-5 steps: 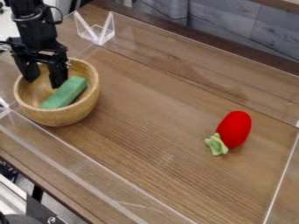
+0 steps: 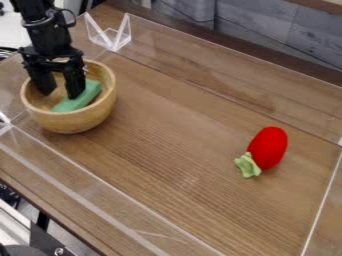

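My black gripper [image 2: 56, 72] is open over the left part of a wooden bowl [image 2: 94, 120], its fingers reaching down inside. A green oblong object [image 2: 80, 98] lies in the bowl just right of the fingers; whether they touch it I cannot tell. On the right of the table lies a red oval object [image 2: 267, 146] with a pale green end at its lower left.
The middle and front of the wooden table [image 2: 174, 180] are clear. A white wire-like stand [image 2: 112, 34] is at the back left, and a dark ledge runs along the back right.
The gripper has moved slightly to the right and up in the view. The green object and the bowl appear shifted upward, with the green object now partly hidden behind a gripper finger.
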